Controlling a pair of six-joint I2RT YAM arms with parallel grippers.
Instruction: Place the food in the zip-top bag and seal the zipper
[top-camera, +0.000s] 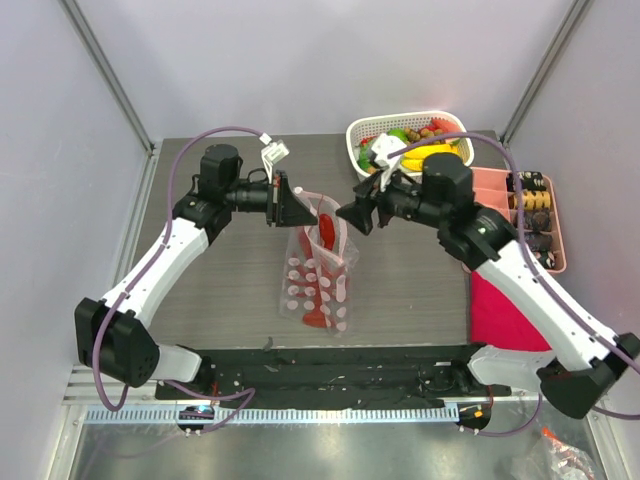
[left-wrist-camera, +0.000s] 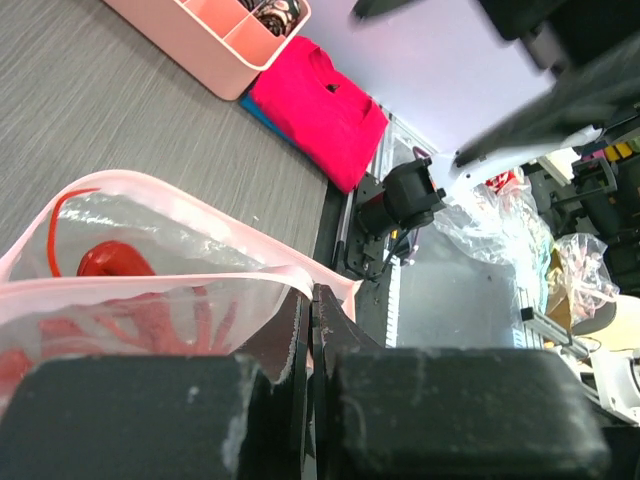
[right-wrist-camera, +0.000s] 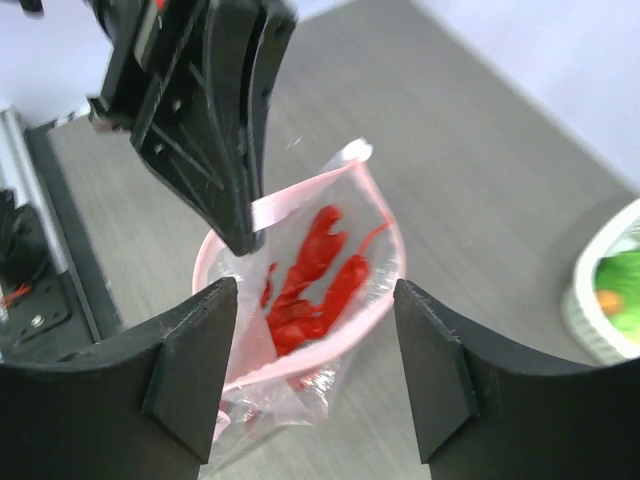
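The clear zip top bag (top-camera: 340, 262), with a pink rim and pale dots, hangs from my left gripper, which is shut on its rim. Its mouth gapes. Inside lies red food (right-wrist-camera: 312, 262), shaped like a lobster or crayfish, with a thin feeler; in the top view its red body (top-camera: 327, 232) shows near the mouth and more red lower down. My right gripper stands open to the right of the bag's mouth, nothing between its fingers.
At the back stands a white basket (top-camera: 352, 150) of fruit and vegetables. A pink divided tray (top-camera: 490, 190) and a red cloth (top-camera: 500, 318) lie on the right. The table left of the bag is clear.
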